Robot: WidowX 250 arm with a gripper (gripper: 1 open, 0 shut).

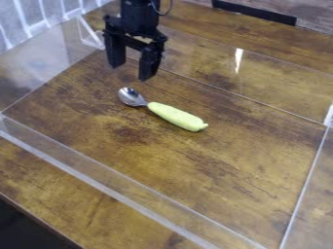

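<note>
My black gripper [132,56] hangs from the top of the camera view, open, its two fingers apart above the wooden surface behind the spoon. A metal spoon [130,96] lies on the wood, and a pale yellow-green elongated object [176,116] lies in line with its bowl, angled toward the lower right. I cannot tell whether this object is the spoon's handle or a separate thing.
Clear transparent walls [307,185] border the wooden work area [156,175] on several sides. A white railed structure [33,24] is at the top left, and a dark bar [254,12] at the top right. The right of the surface is clear.
</note>
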